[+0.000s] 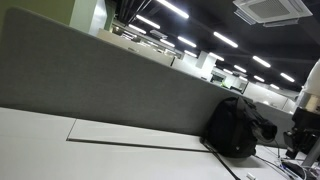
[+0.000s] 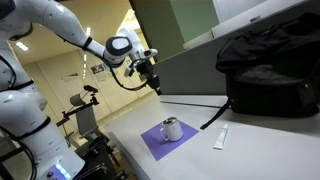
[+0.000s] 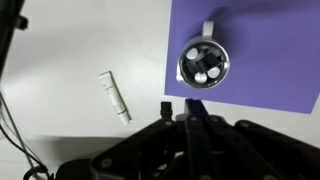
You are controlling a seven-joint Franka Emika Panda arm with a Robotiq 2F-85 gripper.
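A metal mug (image 2: 172, 129) stands upright on a purple sheet (image 2: 154, 143) on the white table. In the wrist view the mug (image 3: 203, 64) is seen from above, its handle toward the top, with several small white and dark pieces inside. My gripper is shut, nothing showing between its fingers. It is above the table, and in the wrist image its tips lie below the mug, clear of it. A white tube with printing (image 3: 115, 97) lies on the bare table off the sheet.
A black backpack (image 2: 268, 75) rests on the table against the grey partition (image 1: 110, 85). Cables (image 3: 14, 130) run at the left edge of the wrist view. Bare table lies between the tube and the sheet.
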